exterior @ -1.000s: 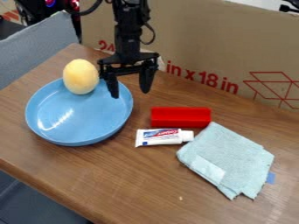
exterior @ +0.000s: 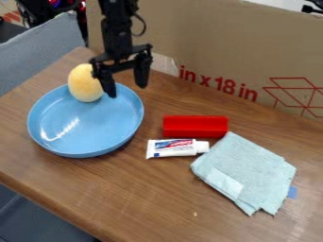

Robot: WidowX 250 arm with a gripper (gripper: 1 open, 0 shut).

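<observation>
My black gripper (exterior: 125, 83) hangs open above the back of the blue plate (exterior: 86, 134), its fingers apart with nothing visible held. A pale yellow rounded object (exterior: 83, 83) stands at the plate's back left, just left of the gripper and partly behind it; whether they touch I cannot tell.
A red block (exterior: 195, 127), a toothpaste tube (exterior: 177, 147) and a folded light-blue cloth (exterior: 243, 172) lie on the right of the wooden table (exterior: 151, 198). A cardboard box (exterior: 228, 52) walls the back. The front of the table is clear.
The gripper has shifted slightly left, toward the yellow object. The objects on the table look unmoved.
</observation>
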